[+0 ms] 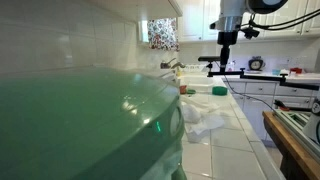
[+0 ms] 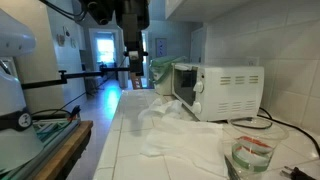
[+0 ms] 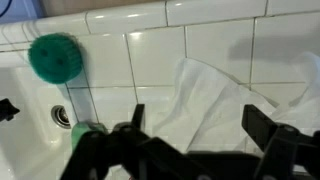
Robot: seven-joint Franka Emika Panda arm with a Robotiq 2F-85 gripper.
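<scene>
High over the tiled counter, my gripper stands open, its two dark fingers wide apart and nothing visible between them. A crumpled white cloth or paper towel (image 3: 203, 92) lies flat on the tiles beneath it, partly covered by the gripper in the wrist view. At the right edge of that view is another white piece (image 3: 298, 112). A round green scrubber (image 3: 55, 58) sits at the upper left, by the sink. Below it a second green item (image 3: 88, 132) is partly hidden. Exterior view 1 shows the gripper (image 1: 223, 64) well above the counter.
The white sink (image 3: 32, 120) with its drain is at the wrist view's left. A white toaster oven (image 2: 222, 92) stands against the wall, with a glass container (image 2: 252, 152) nearer the camera. A large green object (image 1: 85, 125) blocks much of exterior view 1.
</scene>
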